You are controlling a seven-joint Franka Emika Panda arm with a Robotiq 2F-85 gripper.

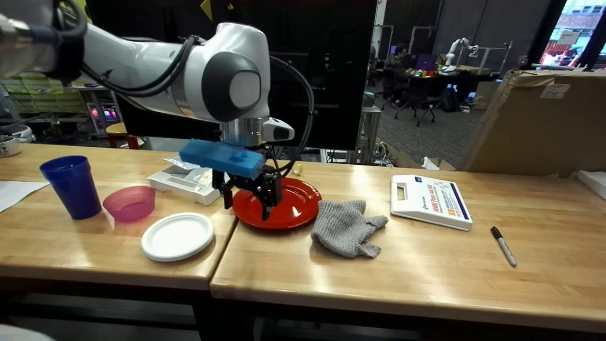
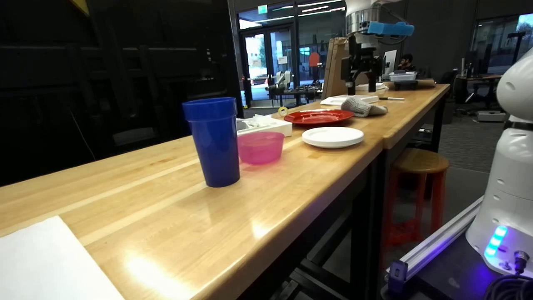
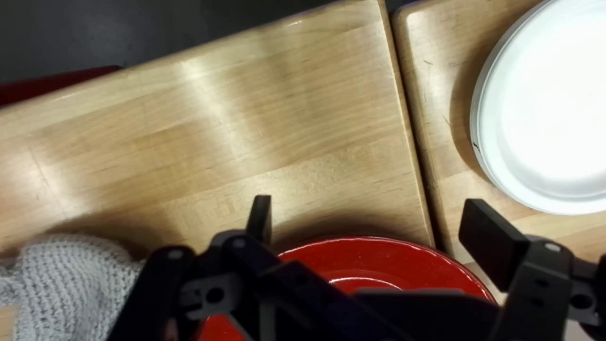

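Observation:
My gripper stands open above the table, its two black fingers wide apart with nothing between them. Beneath it lies a red plate, partly hidden by the gripper in the wrist view. A crumpled grey knit cloth rests just right of that plate in the first exterior view. On the other side is a white plate, near the front edge. Farther left are a pink bowl and an upright blue cup. A black-capped marker lies at the far right.
A white first aid kit lies behind and right of the cloth. Behind the white plate sits an open white box with small items. A seam divides the two tabletops. Bare wood shows at the front right.

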